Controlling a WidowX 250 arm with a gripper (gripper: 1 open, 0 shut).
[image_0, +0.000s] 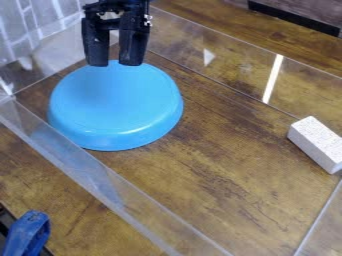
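The black gripper hangs at the top left, above the back part of a light blue round disc, its two fingers pointing down and apart. No object shows between the fingers. The disc lies on a wooden surface inside clear-walled bounds.
A white block lies at the right on the wood. A dark blue object is at the bottom left corner. Transparent walls run along the back and diagonally across the front left. The middle of the surface is clear.
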